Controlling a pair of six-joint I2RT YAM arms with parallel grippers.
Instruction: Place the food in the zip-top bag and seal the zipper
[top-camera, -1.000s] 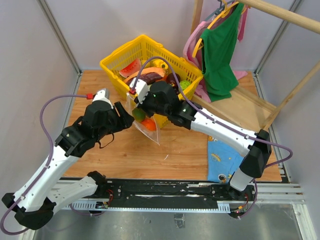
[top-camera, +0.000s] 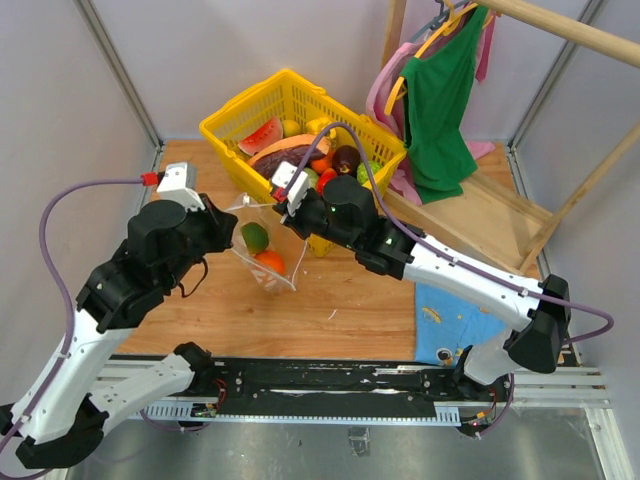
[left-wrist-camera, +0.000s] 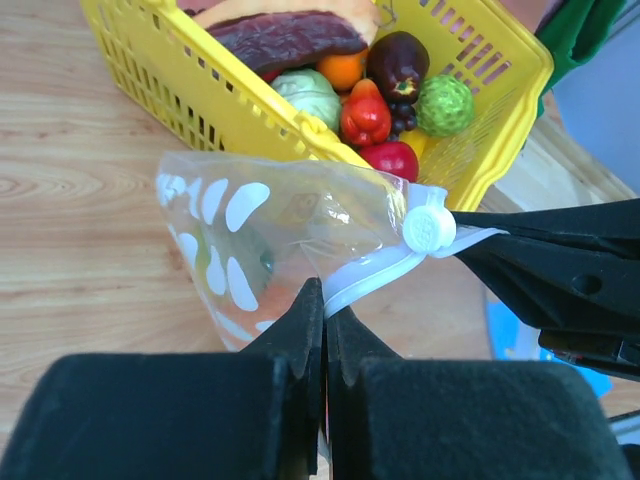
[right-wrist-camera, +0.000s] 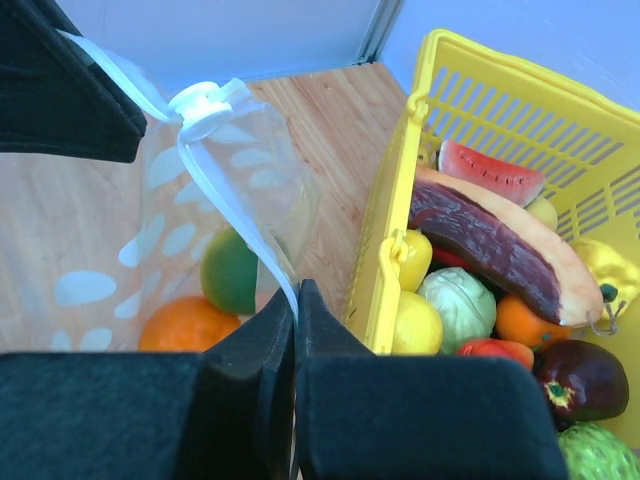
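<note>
A clear zip top bag (top-camera: 266, 262) with white oval prints hangs between my two grippers above the wooden table. Inside it are a green fruit (right-wrist-camera: 229, 272) and an orange (right-wrist-camera: 188, 325). My left gripper is shut on the bag's white zipper edge (left-wrist-camera: 372, 272) at one side. On the other side, my right gripper pinches the same kind of white edge strip, its fingers shut. Along the zipper, a white round slider (left-wrist-camera: 429, 229) sits closer to the right gripper in the left wrist view. How far the zipper is joined cannot be told.
A yellow basket (top-camera: 222, 125) full of toy food stands just behind the bag, close to the right gripper. A blue cloth (top-camera: 445, 320) lies to the right, below a wooden rack (top-camera: 490, 220) with hung clothes. The table's front left is clear.
A second ago the left gripper's fingers looked parted beside the bag; now they are closed on its edge. Both grippers now stand farther apart, and the bag's top is stretched and shifted left.
</note>
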